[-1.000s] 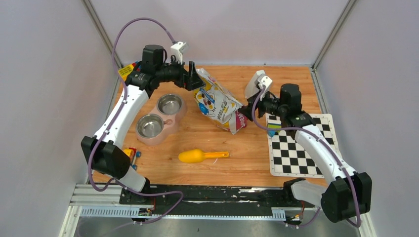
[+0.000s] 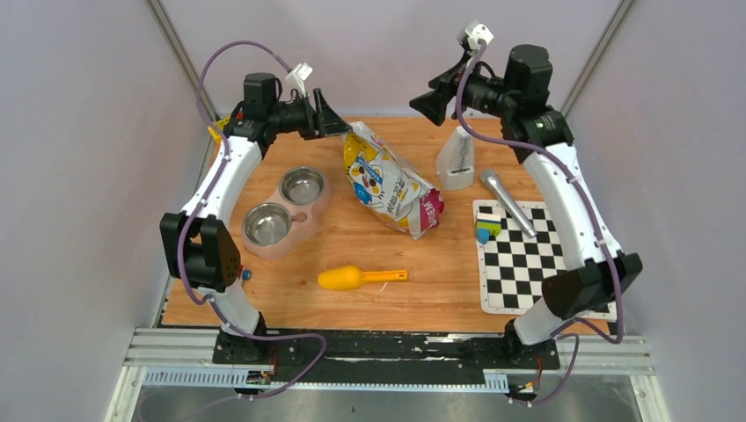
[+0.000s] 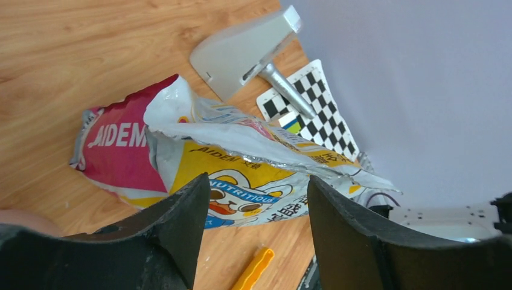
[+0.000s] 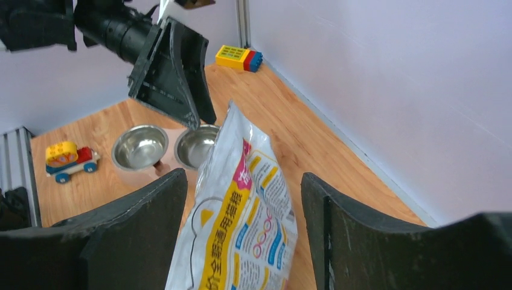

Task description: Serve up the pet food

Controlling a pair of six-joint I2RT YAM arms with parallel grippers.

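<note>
The pet food bag (image 2: 387, 183), white and yellow with a magenta end, lies mid-table with its loose end toward the upper left. My left gripper (image 2: 341, 125) hovers by that end; in the left wrist view its fingers (image 3: 192, 208) are spread, and the bag (image 3: 235, 181) shows beyond them. My right gripper (image 2: 426, 98) hangs open over the table's far edge, empty, with the bag (image 4: 241, 235) beyond its fingers in the right wrist view. A pink stand with two empty metal bowls (image 2: 283, 215) sits left of the bag. The yellow scoop (image 2: 347, 278) lies near the front.
A white container (image 2: 456, 158) stands right of the bag, beside a grey metal tube (image 2: 508, 202). The checkered board (image 2: 523, 272) holds small toy blocks (image 2: 487, 225). A toy vehicle (image 4: 67, 160) lies left of the bowls. Wood around the scoop is bare.
My right gripper has risen from beside the bag's magenta end toward the far edge. The left arm has shifted slightly, staying near the bag's loose end. The bag has kept its place.
</note>
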